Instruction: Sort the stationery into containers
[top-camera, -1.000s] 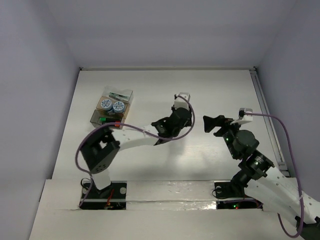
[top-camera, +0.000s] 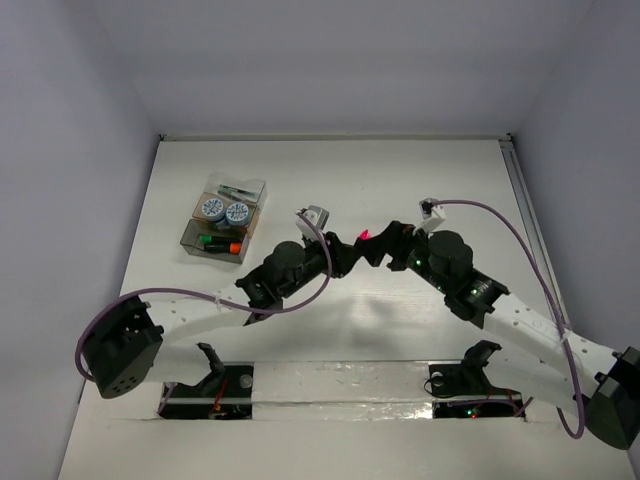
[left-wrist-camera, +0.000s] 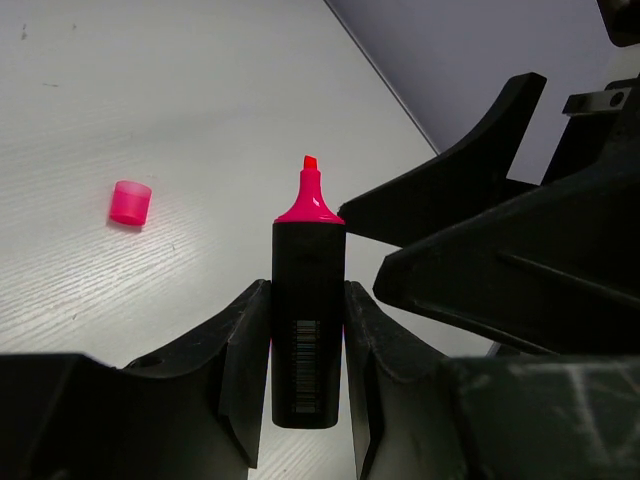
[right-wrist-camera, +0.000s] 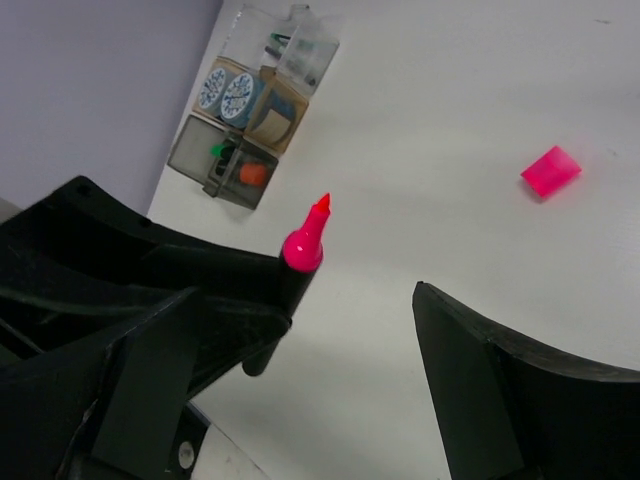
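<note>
In the left wrist view, my left gripper is shut on the black body of an uncapped pink marker (left-wrist-camera: 309, 205), whose tip points up. A loose pink cap lies on the table, apart from both grippers; the right wrist view also shows this cap (right-wrist-camera: 551, 172). My right gripper is open, its fingers well apart, with the marker (right-wrist-camera: 303, 248) showing in the gap between them. Its fingertips (left-wrist-camera: 400, 215) come very close to the marker from the right; contact cannot be made out.
At the table's left stands a clear sectioned organizer (top-camera: 188, 243). Two blue-and-white round items (top-camera: 237, 213) sit in its middle, dark markers with green and orange ends (top-camera: 220, 245) at its front. Bare table (top-camera: 420, 170) surrounds the two closely facing grippers.
My left arm has swung left and turned its gripper toward the right one, exposing pink. My right arm has moved left, closing the gap between the grippers. The organizer is unchanged.
</note>
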